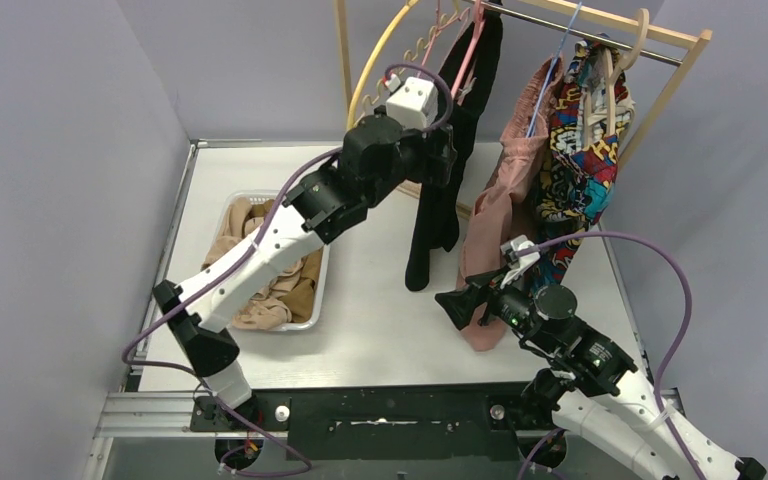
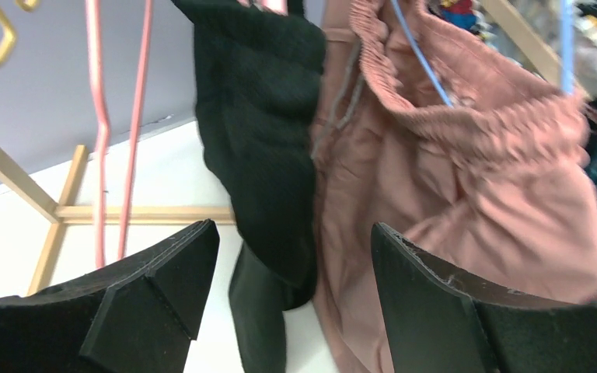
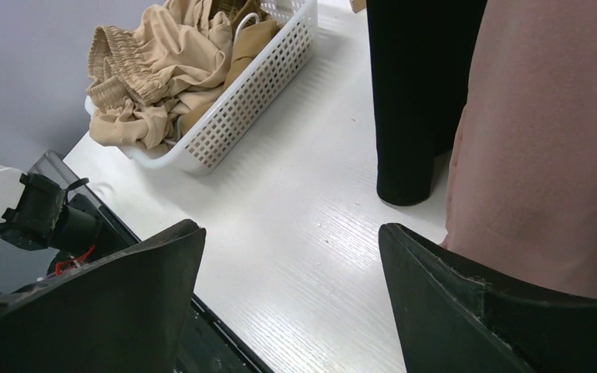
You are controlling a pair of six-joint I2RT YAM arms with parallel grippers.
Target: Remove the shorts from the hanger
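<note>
A black garment [image 1: 438,200] with long legs hangs from a pink hanger [image 1: 468,50] on the rack. In front of its upper part, my left gripper [image 1: 447,158] stands open. Black fabric [image 2: 268,155] shows beyond and between the left fingers, apart from them. Beside it, a pink garment [image 1: 508,190] with a gathered waistband [image 2: 482,128] hangs on a blue hanger [image 1: 552,75]. Patterned shorts [image 1: 582,140] hang furthest right on a wooden hanger [image 1: 610,95]. Low by the pink legs, my right gripper [image 1: 457,305] is open and empty; pink cloth [image 3: 544,148] lies beyond its right finger.
A white basket [image 1: 320,290] of tan clothes sits at the left of the white table [image 1: 380,345]. A yellow hanger [image 1: 368,72] hangs on the rack's left part. Wooden rack bars [image 2: 151,215] run low behind the garments. The table's middle front is clear.
</note>
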